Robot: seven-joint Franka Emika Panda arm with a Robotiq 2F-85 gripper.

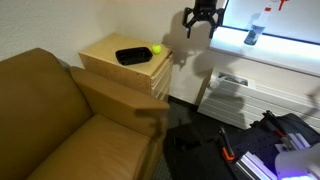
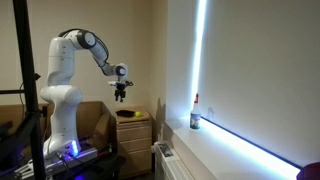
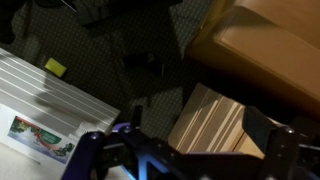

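Note:
High in front of the back wall hangs my gripper [image 1: 200, 34], its two fingers spread apart and only empty air between them. It is to the right of a small wooden cabinet [image 1: 105, 55] and above its top. On that top lie a black tray [image 1: 134, 56] and, just right of the tray, a yellow-green ball [image 1: 156, 49]. In the wrist view the dark fingers [image 3: 258, 127] stand wide apart over the floor and a light wooden surface [image 3: 207, 115]; neither tray nor ball can be made out there.
A brown sofa [image 1: 60, 125] fills the left foreground. On the windowsill [image 1: 270, 50] to the right stands a bottle [image 1: 256, 28], with a white radiator [image 1: 255, 95] below. Cables and equipment lie near the robot base at lower right. Open floor separates sofa and radiator.

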